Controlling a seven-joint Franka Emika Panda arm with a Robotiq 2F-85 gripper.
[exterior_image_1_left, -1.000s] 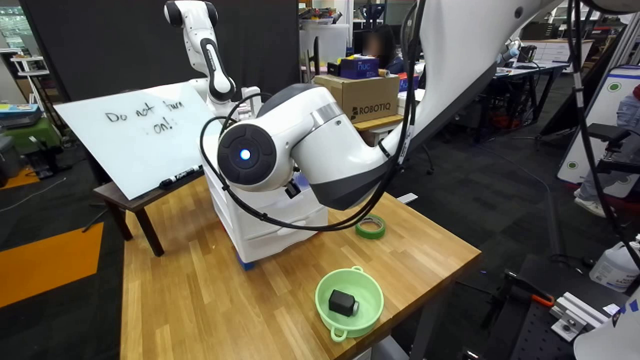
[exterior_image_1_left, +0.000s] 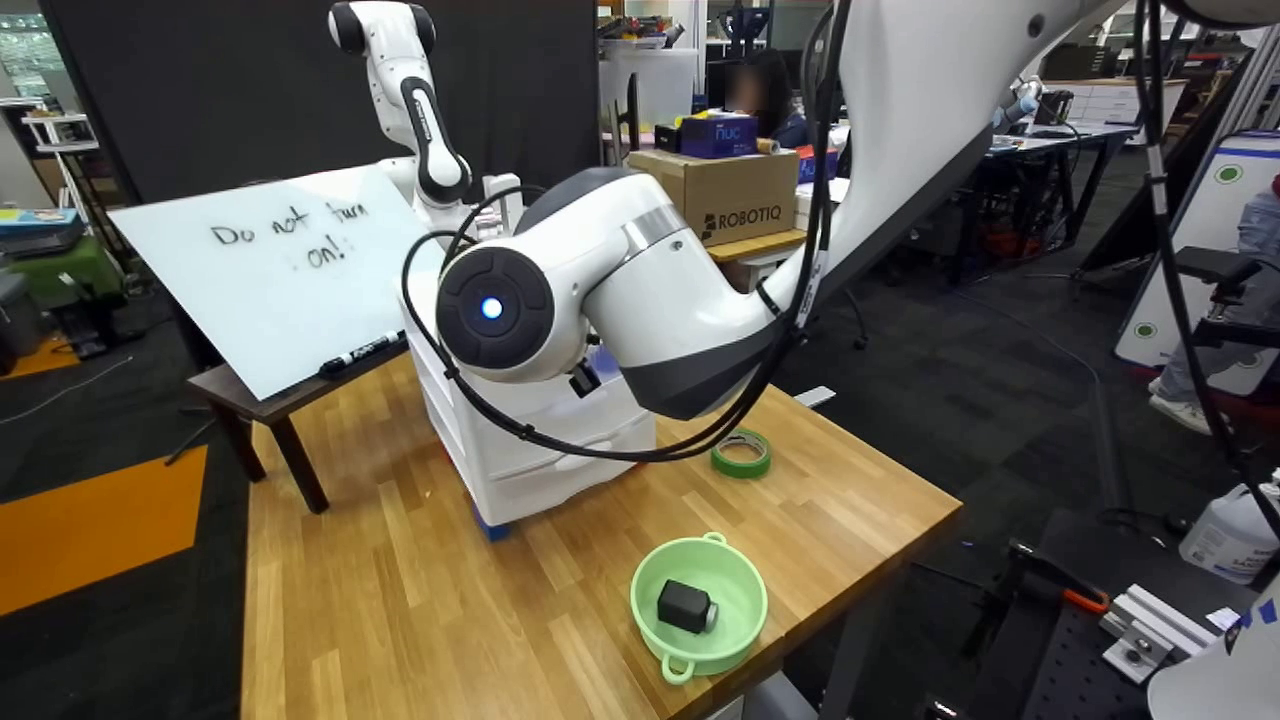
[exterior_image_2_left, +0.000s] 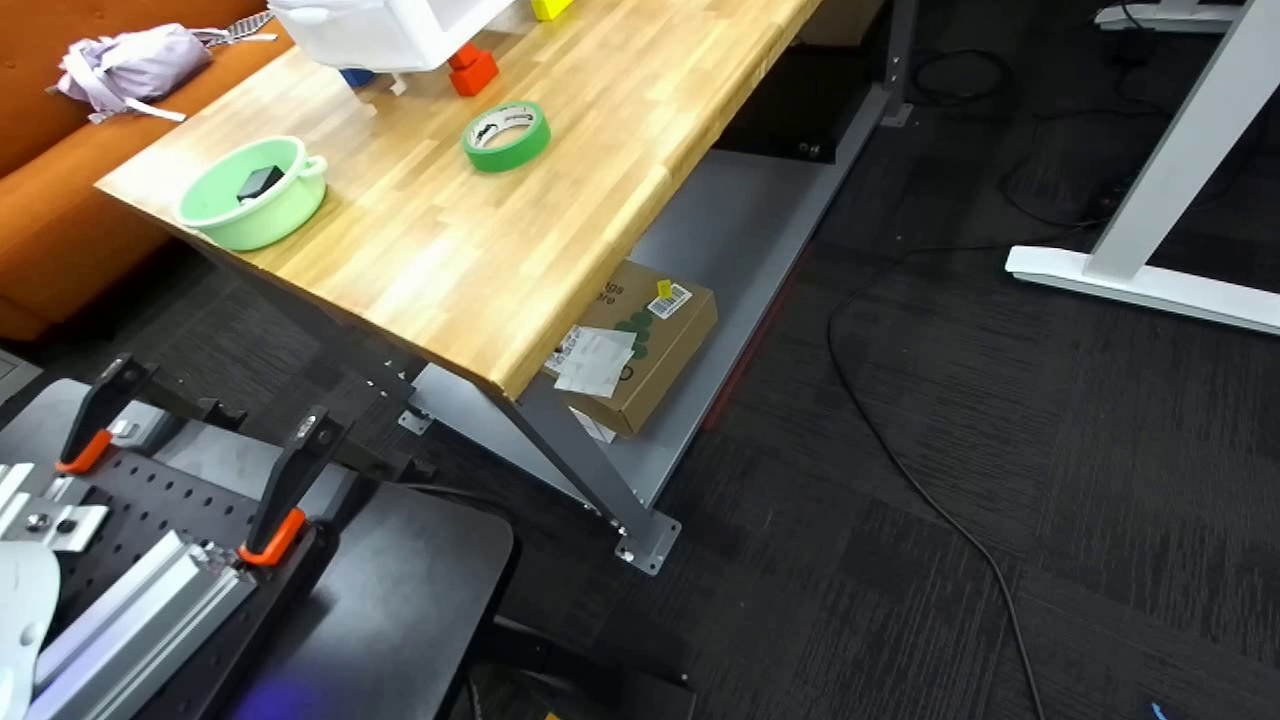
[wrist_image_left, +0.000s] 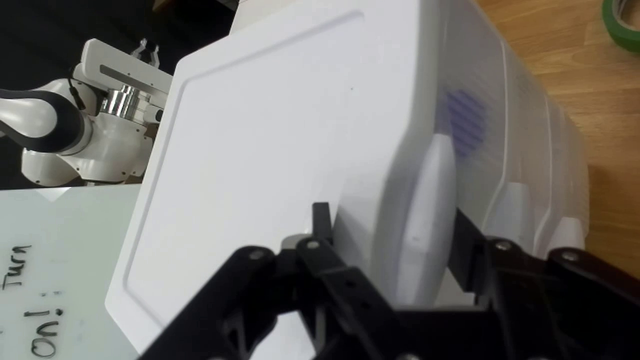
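Note:
A white plastic drawer unit (wrist_image_left: 270, 150) fills the middle of the wrist view, its top facing the camera. My gripper is shut across its upper front edge, with the top drawer's rounded handle (wrist_image_left: 427, 222) between the fingers. One dark finger (wrist_image_left: 322, 223) lies on the lid side; the other finger (wrist_image_left: 463, 246) is on the far side of the handle. In exterior view 1 the arm (exterior_image_1_left: 708, 312) covers the gripper and much of the drawer unit (exterior_image_1_left: 546, 462). The lower drawers' handles (wrist_image_left: 510, 210) show to the right.
A green bowl (exterior_image_1_left: 654, 588) holding a black block (exterior_image_1_left: 684, 606) stands near the table's front. Green tape (exterior_image_1_left: 740, 470) lies right of the drawers. Red blocks (exterior_image_2_left: 473, 72) sit beside the unit. A whiteboard (exterior_image_1_left: 276, 282) and another robot arm (exterior_image_1_left: 414, 108) stand behind. The left tabletop is clear.

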